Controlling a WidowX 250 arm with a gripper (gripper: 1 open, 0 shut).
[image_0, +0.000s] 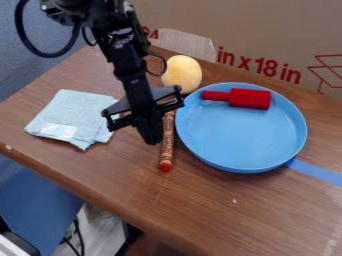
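My black gripper (144, 118) is low over the table, just left of a slim brown stick with an orange-red end (166, 154), which lies lengthwise beside the blue plate's left edge. Whether the fingers are open or shut is hard to make out. The blue plate (241, 140) holds a red cylindrical object (249, 98) near its back. A yellow rounded object (185, 71) sits behind the arm. A folded light-blue cloth (70, 118) lies to the left.
A cardboard box (267, 40) stands along the back. A strip of blue tape (315, 172) is on the table at right. The front of the wooden table (227, 215) is clear.
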